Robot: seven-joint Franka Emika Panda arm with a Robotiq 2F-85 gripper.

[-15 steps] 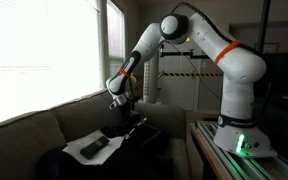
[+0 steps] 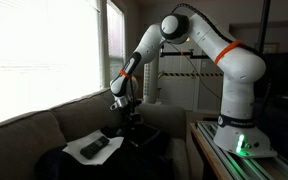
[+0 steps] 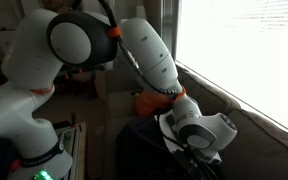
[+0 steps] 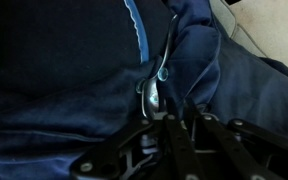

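Note:
Dark navy cloth (image 4: 54, 115) lies in folds on the couch, filling most of the wrist view. My gripper is low over it, its fingers nearly closed, and one cloth fold (image 4: 196, 72) runs up to the fingertips. What lies between the fingers is a dark object. Just beside the tips is a shiny metal piece (image 4: 151, 98), with a thin silver strip above it. In exterior view 1 the gripper (image 2: 126, 112) is down at the dark heap at the couch's right end.
A dark remote-like object (image 2: 94, 147) rests on a white sheet (image 2: 92, 149) left of the gripper. The couch backrest (image 2: 24, 140) runs along the window. A wooden table edge (image 2: 216, 155) stands near the arm's base.
The gripper has shifted slightly at the dark heap. A pale, slanted streak beside it a second ago shows less clearly now. The remote-like object and white sheet stay put.

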